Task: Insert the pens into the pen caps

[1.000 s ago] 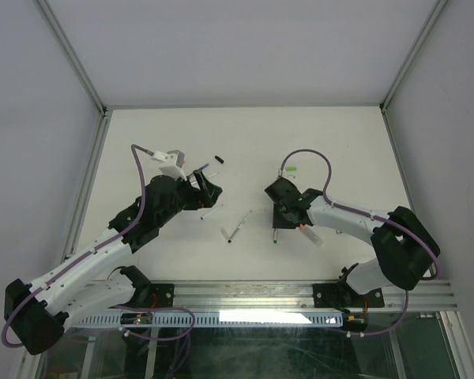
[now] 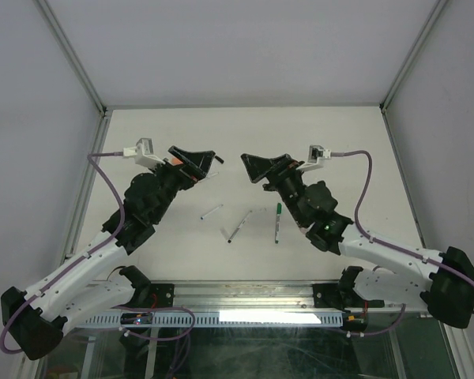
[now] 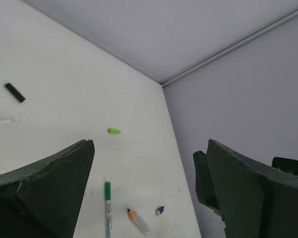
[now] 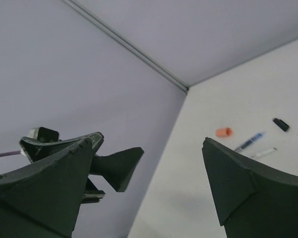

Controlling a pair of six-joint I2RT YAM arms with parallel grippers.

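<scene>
The green marker (image 2: 277, 225) lies on the table, a green cap-like section (image 3: 108, 190) at its far end. My right gripper (image 2: 257, 172) is above the table beyond it, open and empty. At the left, my left gripper (image 2: 204, 167) is open too, its fingers empty. A white pen with a dark end (image 2: 238, 227) and a shorter white pen (image 2: 212, 212) lie mid-table. Loose caps include a black one (image 4: 280, 124), an orange one (image 4: 223, 132), a light green one (image 3: 113, 131) and a small blue one (image 3: 160, 210). A blue pen (image 4: 249, 141) is partly hidden by a finger.
An orange-tipped pen (image 3: 138, 221) lies right of the green marker, mostly under the right arm in the top view. Another white pen (image 4: 263, 153) lies beside the blue one. The table's far part (image 2: 245, 126) is bare, with grey walls around.
My right gripper has lifted off the green marker and moved back, leaving it on the table, slightly shifted. The left gripper has risen and shifted a little farther from the front edge.
</scene>
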